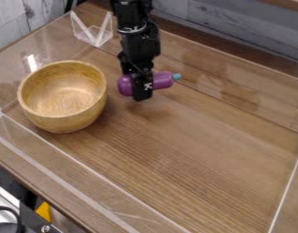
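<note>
My gripper (137, 73) is in the upper middle, shut on a purple object (151, 82) with a teal tip at its right end. The dark fingers cover part of the object, which is held over the wooden surface.
A large tan bowl (60, 111) sits on the left of the wooden table. The right and lower parts of the table are clear. A raised edge runs along the back right.
</note>
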